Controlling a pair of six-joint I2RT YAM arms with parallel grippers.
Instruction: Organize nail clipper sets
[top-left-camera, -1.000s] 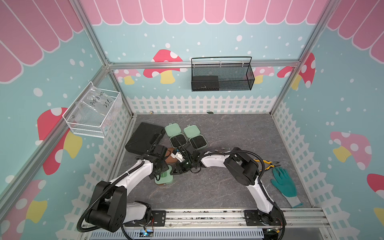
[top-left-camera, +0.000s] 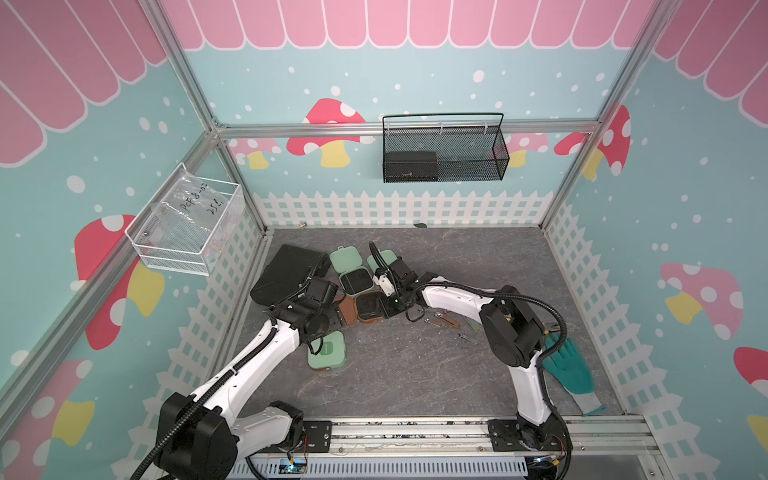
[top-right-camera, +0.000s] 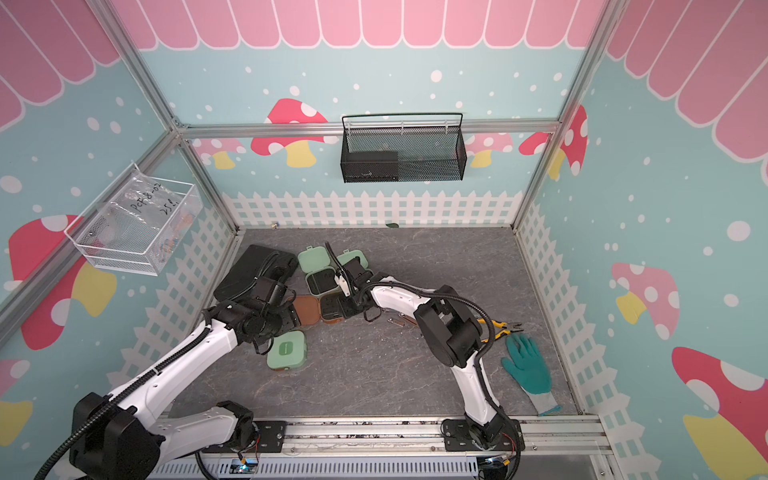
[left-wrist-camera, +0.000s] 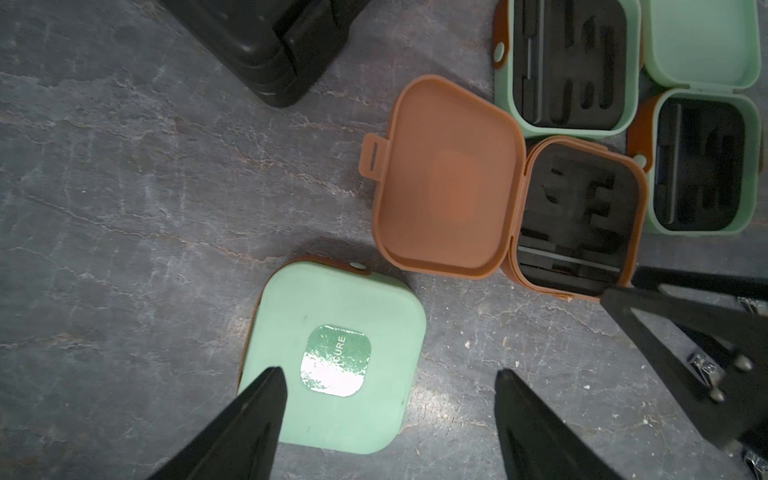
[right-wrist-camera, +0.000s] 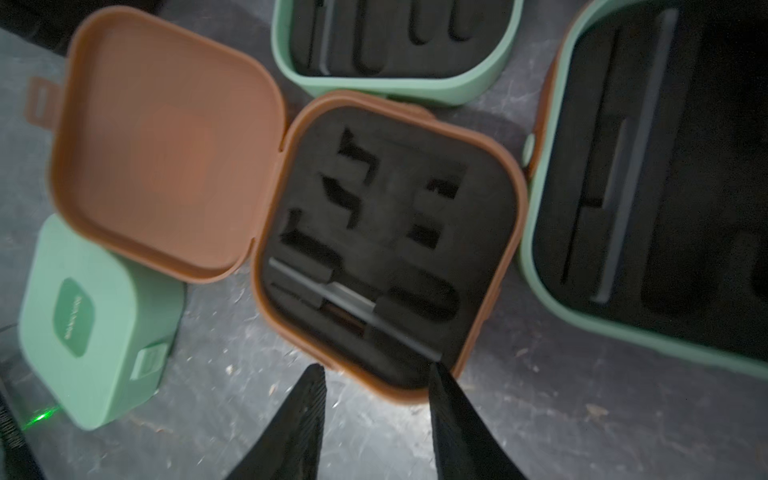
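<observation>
A closed mint-green clipper case (left-wrist-camera: 332, 352) lies on the table below my left gripper, whose fingers stand apart with nothing between them. An open brown case (right-wrist-camera: 384, 240) has its lid folded out to the left; its dark foam insert holds a thin metal tool (right-wrist-camera: 352, 304) and several empty slots. Just off its near edge, my right gripper is open and empty. Two open mint-green cases, one (left-wrist-camera: 576, 72) behind the brown case and one (left-wrist-camera: 704, 160) to its right, each show a thin tool in black foam. Loose metal tools (top-left-camera: 449, 320) lie right of the right gripper.
A black case (top-left-camera: 288, 274) sits at the back left. Yellow-handled pliers (top-right-camera: 502, 329) and a teal glove (top-right-camera: 528, 366) lie at the far right. The front middle of the table (top-left-camera: 400, 376) is clear. Wire baskets hang on the walls.
My right gripper has moved right and back, from near the closed mint case to beside the open brown one. The left gripper has drawn back off the closed case, which has stayed put.
</observation>
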